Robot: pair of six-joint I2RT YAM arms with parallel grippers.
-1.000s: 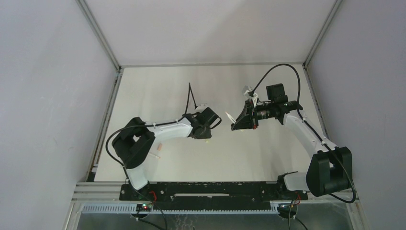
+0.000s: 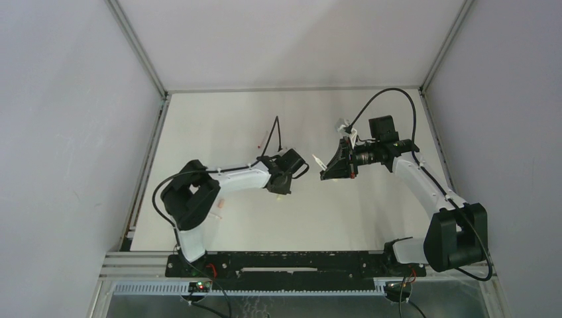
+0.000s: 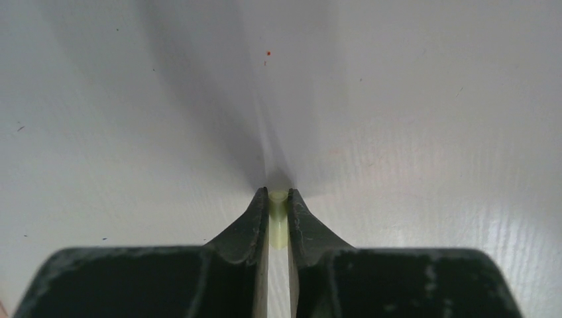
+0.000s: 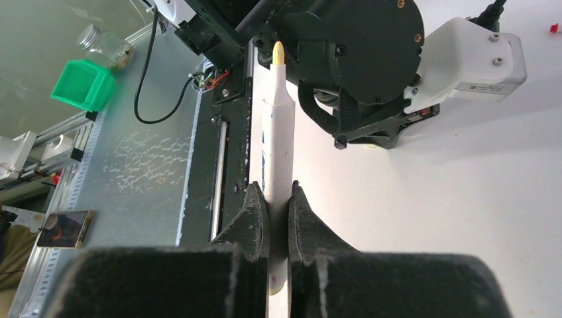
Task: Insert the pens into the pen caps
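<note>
Between the fingertips of my left gripper stands a small pale-yellow pen cap (image 3: 278, 222), with a finger close along each side; whether they grip it firmly I cannot tell. The top view shows the cap (image 2: 279, 197) as a small spot at the edge of that gripper. My right gripper is shut on a white pen (image 4: 278, 142) whose yellow tip points up in the right wrist view. From above, this pen (image 2: 319, 161) slants out of the right gripper (image 2: 323, 176), apart from the left one and to its right.
A pinkish pen (image 2: 262, 140) lies behind the left arm. Another pale pen (image 2: 215, 215) and a reddish cap (image 2: 221, 204) lie near the left arm's base. The front middle of the white table (image 2: 318, 228) is clear.
The left gripper has shifted slightly. The yellow cap's spot now sits a little farther left than before. The right arm and its pen have stayed still.
</note>
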